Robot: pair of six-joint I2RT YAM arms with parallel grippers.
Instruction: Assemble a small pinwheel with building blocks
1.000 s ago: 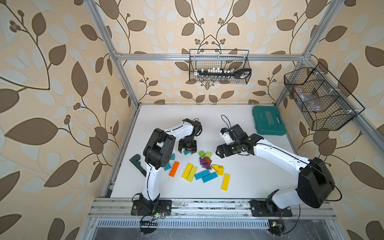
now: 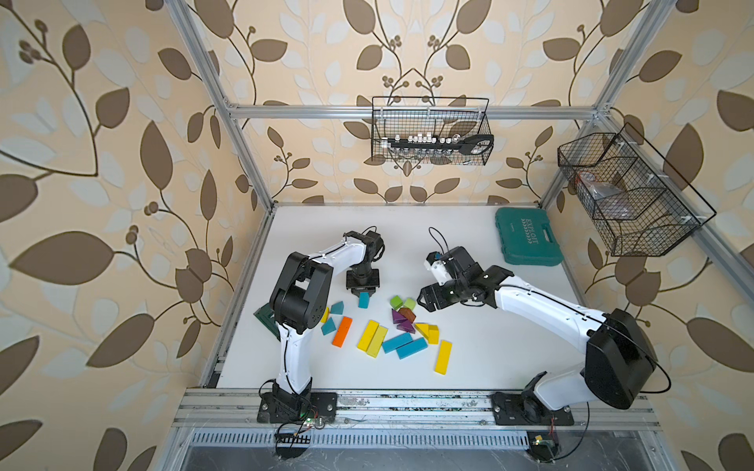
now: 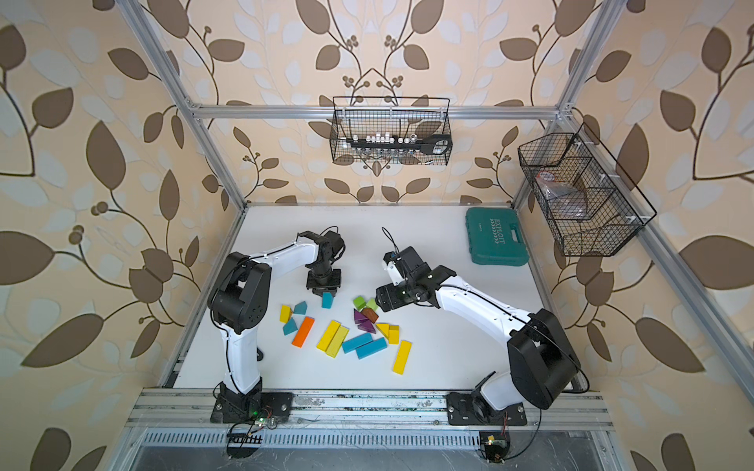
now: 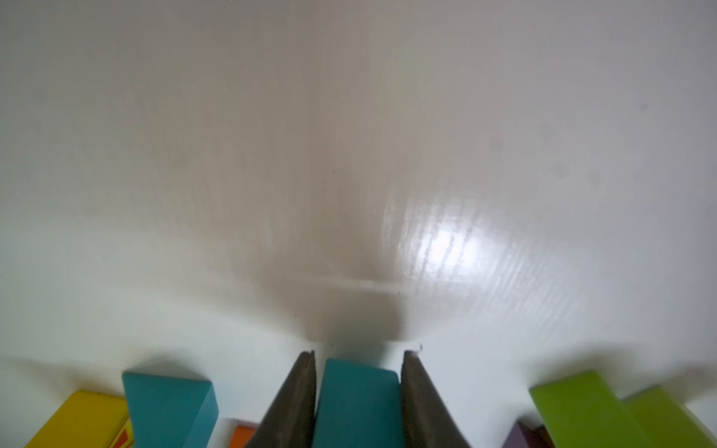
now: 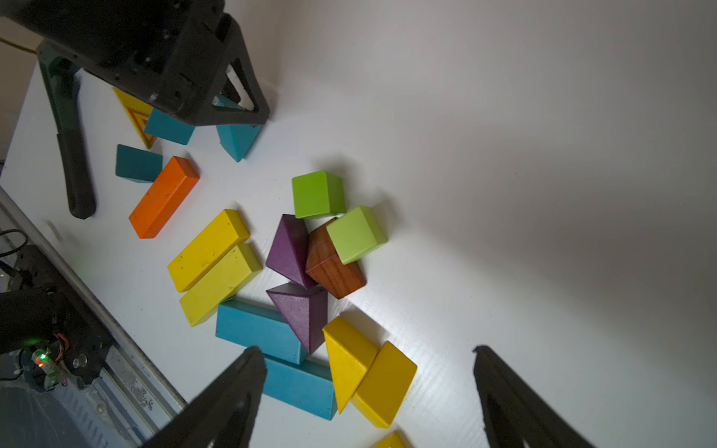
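Note:
Between the fingers of my left gripper sits a teal block, gripped from both sides near the left-centre of the table. To the right, my right gripper stands open above the table, its fingers apart with nothing between them. Below its view lie two green blocks, a brown block, purple triangular blocks, a yellow wedge and blue bars. Two yellow bars and an orange bar lie further left, near more teal triangles.
A dark green tool lies at the table's left edge. At the back right rests a green case. Wire baskets hang above the table. The back and right of the white table are mostly clear.
My left gripper has moved slightly left and closed on the teal block, which has turned straighter.

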